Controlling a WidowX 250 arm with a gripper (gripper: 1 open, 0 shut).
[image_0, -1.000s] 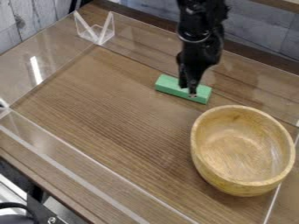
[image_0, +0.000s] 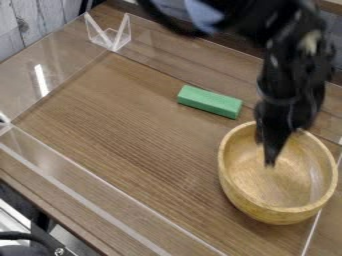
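My gripper (image_0: 283, 120) is a blurred dark shape on the right, over the far part of a yellow wooden bowl (image_0: 265, 205). Its fingers blur, so whether they hold anything is unclear. A green block (image_0: 209, 101) lies on the wooden table left of the gripper, outside the bowl.
A clear plastic piece (image_0: 110, 33) stands at the back left. The left and middle of the table (image_0: 114, 140) are bare. The table's edge runs along the lower left.
My gripper has moved right and toward the front, away from the green block to above the bowl, and is now blurred. The block and bowl look unmoved.
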